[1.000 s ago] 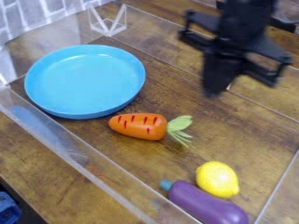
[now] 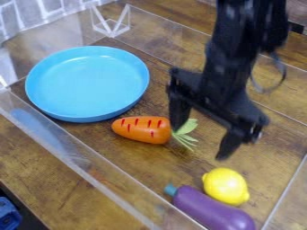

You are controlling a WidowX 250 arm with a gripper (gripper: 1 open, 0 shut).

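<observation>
My dark gripper [image 2: 214,128] hangs low over the wooden surface, blurred, open, its fingers by the green leaves of the orange carrot [image 2: 142,128]. Whether they touch it cannot be told. A light blue plate [image 2: 86,81] lies to the left, behind the carrot. In front of the gripper, to the lower right, lie a yellow lemon [image 2: 225,185] and a purple eggplant [image 2: 211,209].
Clear low walls [image 2: 84,166] border the work surface. A blue object [image 2: 6,216] sits outside at the bottom left. The carrot lies between the plate and the eggplant.
My gripper has come down from the upper right toward the carrot's leaves. The plate, carrot, lemon and eggplant have not moved.
</observation>
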